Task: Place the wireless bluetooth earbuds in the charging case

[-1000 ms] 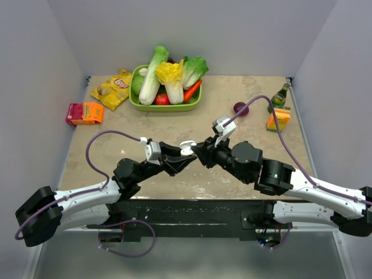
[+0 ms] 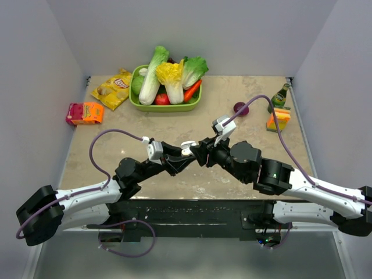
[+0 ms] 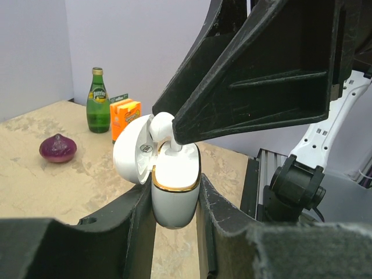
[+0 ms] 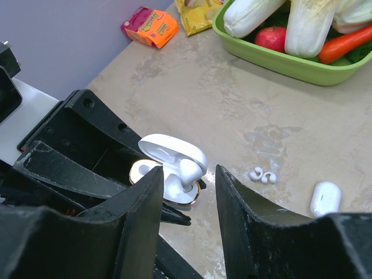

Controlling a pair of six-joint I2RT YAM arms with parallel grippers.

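My left gripper is shut on the white charging case [image 3: 175, 199], which has a gold rim and a raised lid [image 3: 129, 152]. A white earbud [image 3: 163, 125] stands in the case, its stem pointing down, with my right gripper's black fingers beside its top in the left wrist view. My right gripper is part open around the case's upper area; whether its fingertips touch the earbud is unclear. Small white pieces [image 4: 263, 175] lie on the table in the right wrist view, with a white rounded object [image 4: 325, 199] nearby.
A green basket of vegetables [image 2: 139, 102], chips [image 2: 110, 90] and snack boxes [image 2: 84, 113] stand at the back left. An onion [image 2: 240, 108], a bottle [image 2: 279, 96] and an orange juice box [image 2: 279, 120] are at the right. The table middle behind the grippers is clear.
Both grippers and the case have shifted very slightly in the top view, with the right gripper's fingers looking a little more spread. Little else differs.
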